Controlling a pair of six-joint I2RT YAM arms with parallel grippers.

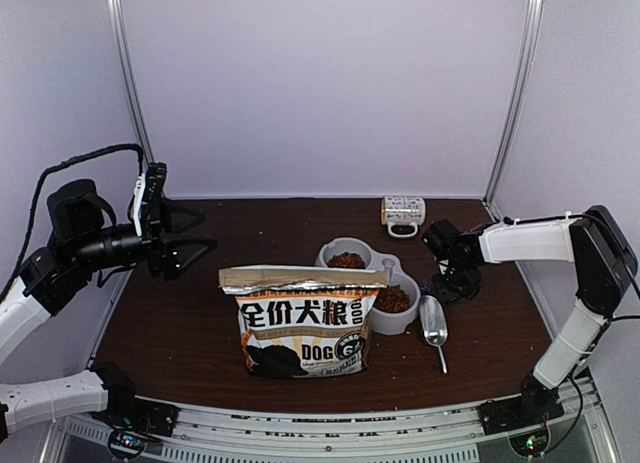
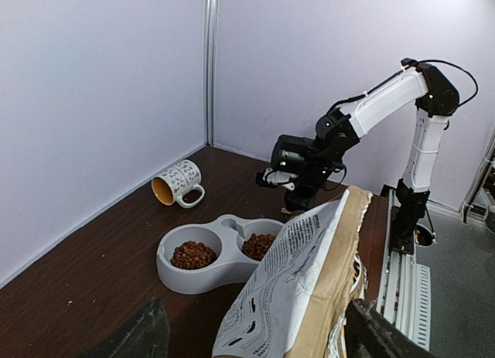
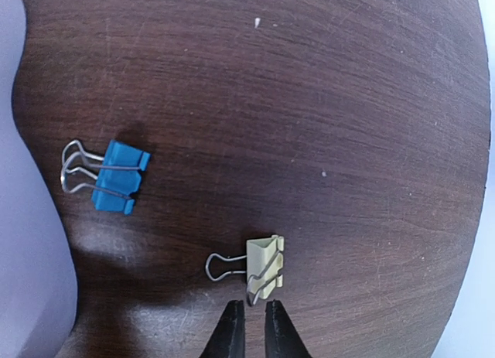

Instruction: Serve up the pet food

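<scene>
The dog food bag stands upright in front of the grey double bowl, whose two wells hold kibble. A metal scoop lies right of the bowl. My left gripper hangs open in the air left of the bag, empty. My right gripper is low over the table beside the bowl; in the right wrist view its fingertips are close to a pale binder clip, with a narrow gap between them. A blue binder clip lies nearby.
A white patterned mug lies on its side at the back. The table's back-left and front-left areas are clear. White walls bound the table at back and sides.
</scene>
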